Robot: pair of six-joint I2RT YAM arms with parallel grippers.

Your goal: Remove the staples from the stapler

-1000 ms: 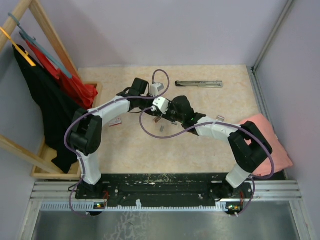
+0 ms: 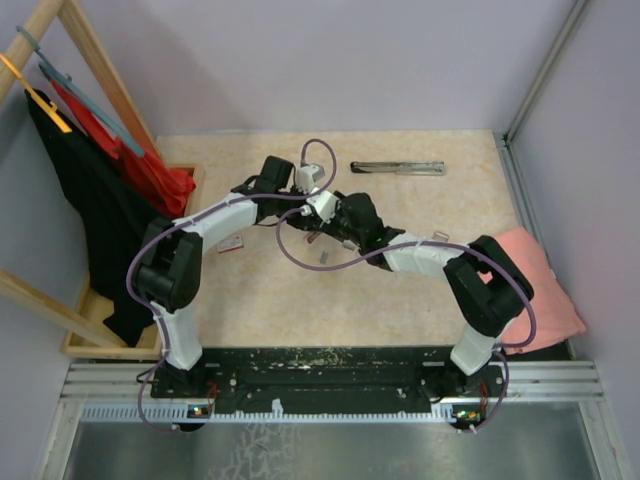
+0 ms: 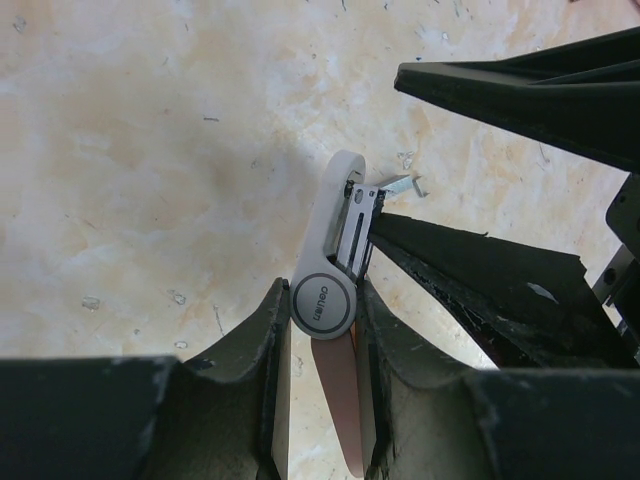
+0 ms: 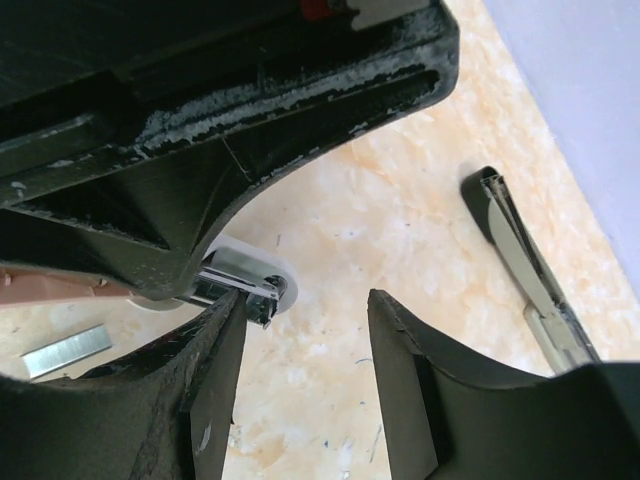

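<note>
My left gripper is shut on the stapler (image 3: 323, 303), a pale grey and pink body with a round cap marked "deli". The stapler's metal magazine (image 3: 357, 228) points away from those fingers. My right gripper is open; one of its fingers (image 3: 470, 265) reaches the magazine's side near the end, while the other stands well apart. In the right wrist view the magazine end (image 4: 262, 293) shows beside the near finger, partly covered by the left gripper. Whether staples sit inside cannot be made out.
A small grey staple strip (image 4: 67, 350) lies on the table below the stapler. Another long dark and silver stapler (image 2: 398, 168) lies at the back. To the left is a small red and white box (image 2: 230, 243). The front of the table is clear.
The right arm has shifted slightly, its elbow a little to the left. My left arm and the objects on the table look unmoved.
</note>
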